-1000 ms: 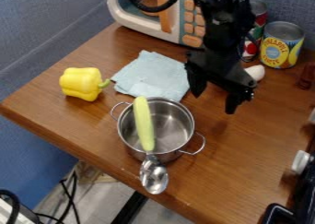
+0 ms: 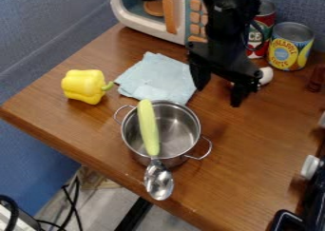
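Note:
My black gripper (image 2: 219,87) hangs over the table at the upper middle, right of a pale blue cloth (image 2: 155,78), its two fingers spread apart with no object visible between them. Below it stands a steel pot (image 2: 183,130) holding a yellow corn cob (image 2: 148,130), with a metal spoon (image 2: 159,184) lying across the front rim. A yellow pepper (image 2: 84,84) sits at the left. A small white object (image 2: 264,77) lies just right of the gripper, partly behind it.
A toy microwave (image 2: 152,16) and cans, including a yellow one (image 2: 290,49), stand at the back. A dark bottle (image 2: 317,79) is at the right edge. The wooden table (image 2: 254,159) is clear right of the pot.
The gripper has risen slightly from where it was a second ago. The objects on the table have not visibly moved.

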